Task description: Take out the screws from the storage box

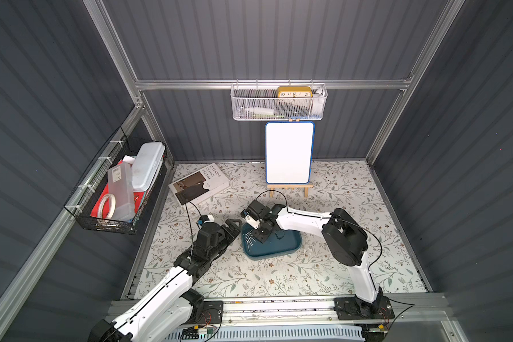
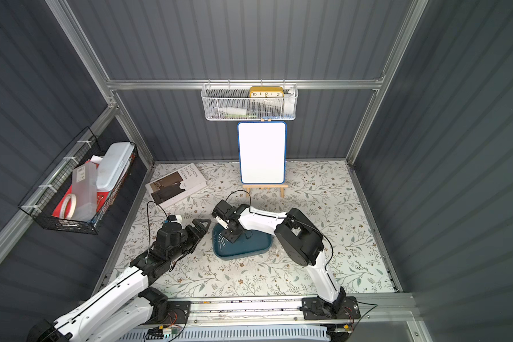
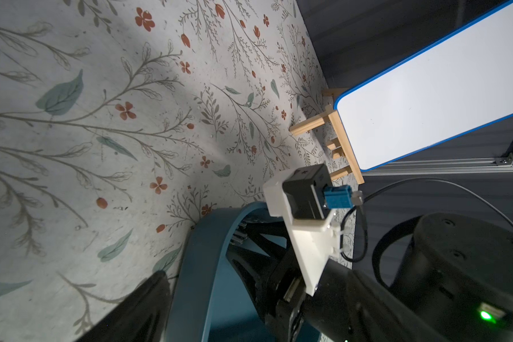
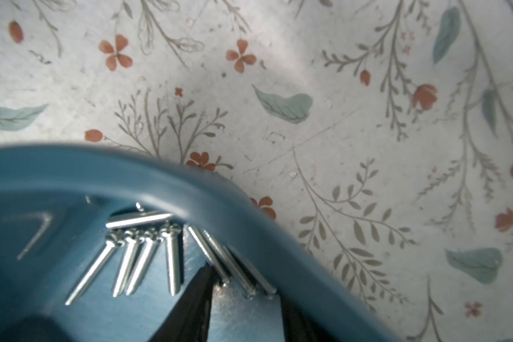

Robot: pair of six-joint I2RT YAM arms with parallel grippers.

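A blue storage box [image 1: 273, 248] sits mid-table. Several silver screws [image 4: 145, 262] lie in it along its wall, some grouped near the fingertips of my right gripper, which is down inside the box with its fingers parted; whether anything is between them is partly hidden by the rim. My left gripper [image 1: 233, 227] hangs just left of the box, open, its blurred fingers at the bottom of the left wrist view.
A book [image 1: 199, 185] lies at the back left, a whiteboard on an easel [image 1: 289, 152] stands behind the box, and a wire basket [image 1: 99, 221] hangs on the left wall. The table's front is clear.
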